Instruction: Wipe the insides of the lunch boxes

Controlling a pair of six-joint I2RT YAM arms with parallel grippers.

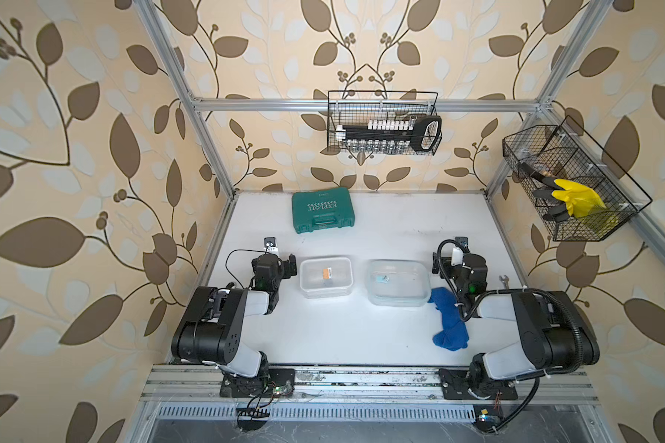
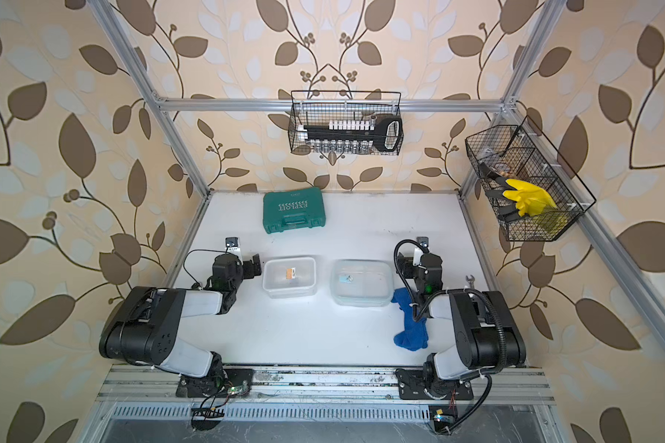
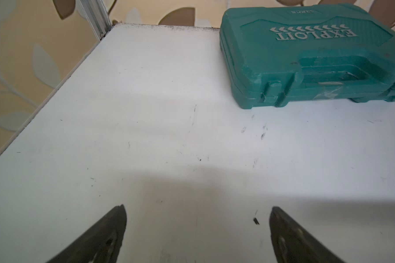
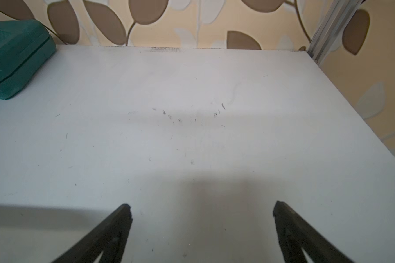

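Two clear plastic lunch boxes stand uncovered side by side mid-table: the left box [image 1: 326, 292], with a small orange-and-white patch at its bottom, and the larger right box [image 1: 398, 300], with a small bluish patch. A blue cloth [image 1: 451, 325] lies crumpled to the right of the larger box, partly under the right arm. My left gripper is open over bare table, left of the left box. On the other side, my right gripper also stands open and empty, right of the larger box. Neither wrist view shows the boxes or the cloth.
At the back left of the table lies a green tool case [image 1: 323, 209]. A wrench [image 1: 504, 281] rests near the right edge. Wire baskets hang on the back [image 1: 383, 122] and right [image 1: 576, 181] sides. The table's back right and front middle are clear.
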